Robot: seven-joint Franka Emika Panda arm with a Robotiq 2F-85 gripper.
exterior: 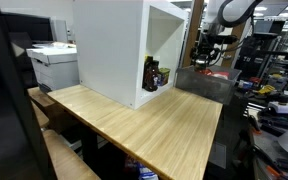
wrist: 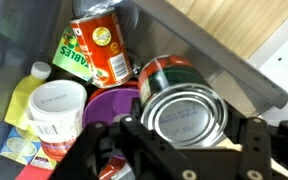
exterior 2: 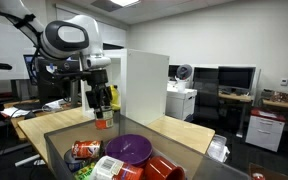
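Note:
A pizza-sauce can (wrist: 185, 113) with a silver lid sits between the fingers of my gripper, which is shut on it. In exterior view 2 the gripper (exterior 2: 106, 103) points down with the can (exterior 2: 104, 122) under it, over the far side of a grey bin (exterior 2: 59, 132). Exterior view 1 has the gripper (exterior: 213, 50) small, at the far right. How far the can is above the bin's contents is hard to judge.
The bin holds a purple bowl (exterior 2: 130, 150), a red can, and, in the wrist view, a green vegetables packet and a yellow bottle (wrist: 28, 88). A white shelf unit (exterior: 109, 45) stands on the wooden table (exterior: 149, 135), whose front part is clear.

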